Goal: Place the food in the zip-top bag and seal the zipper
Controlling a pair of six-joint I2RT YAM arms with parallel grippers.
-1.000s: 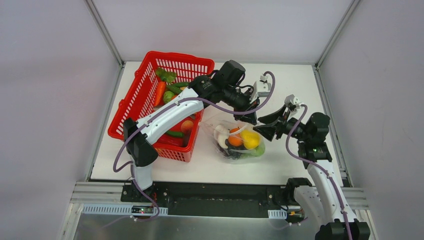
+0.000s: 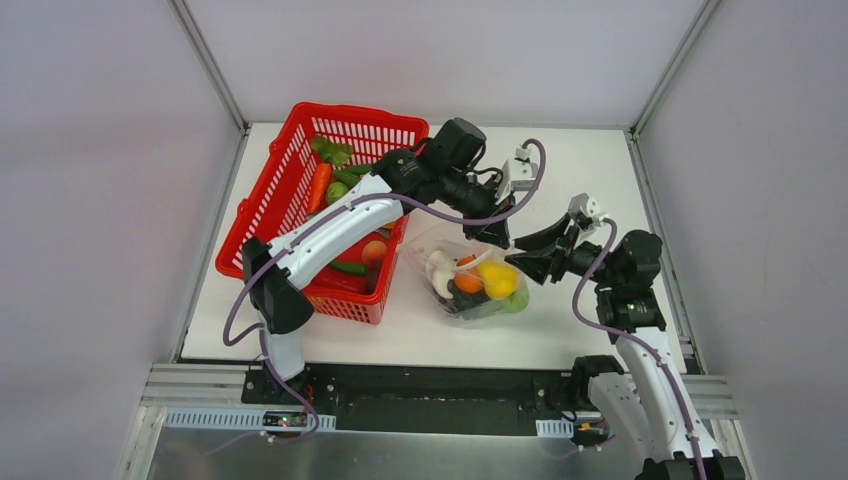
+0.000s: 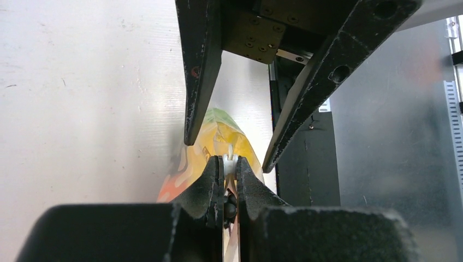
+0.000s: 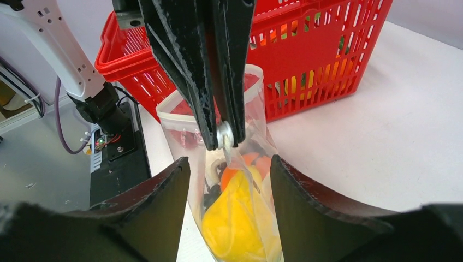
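The clear zip top bag (image 2: 450, 290) stands on the white table with a yellow item (image 2: 498, 280), an orange one, white mushrooms, dark items and something green inside. My left gripper is shut on the small white zipper slider (image 4: 224, 135) at the bag's top. My right gripper is part open beside the bag, its fingertips either side of the bag's upper edge, a little below and short of the slider, nothing visibly clamped between them.
The red basket (image 2: 250, 220) with vegetables fills the table's left. Bare table (image 2: 560, 170) lies at the back right. The table's front edge is just below the bag.
The right arm has shifted very slightly, its wrist a little lower in the top view. The left arm and bag look almost unchanged.
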